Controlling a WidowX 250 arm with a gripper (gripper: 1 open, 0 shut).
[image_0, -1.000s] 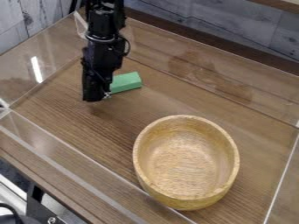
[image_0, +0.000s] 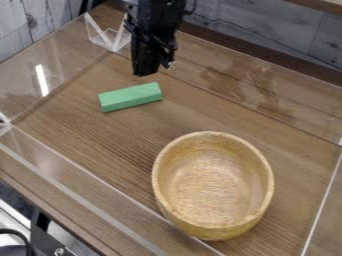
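My gripper (image_0: 140, 45) hangs at the top centre of the camera view, behind and above a green rectangular block (image_0: 130, 97), apart from it. The gripper is dark and appears shut, with nothing visible between its fingers. The green block lies flat on the wooden table (image_0: 80, 140), left of centre. A large pale tan bowl (image_0: 213, 205) stands at the lower right, empty.
The wooden table is clear around the block, to the right and along the left. Its edges show at the upper left, top right and lower left, where some dark cables lie.
My gripper has moved up the view, away from the front left of the block to behind it, leaving the block in full sight. The bowl has not moved.
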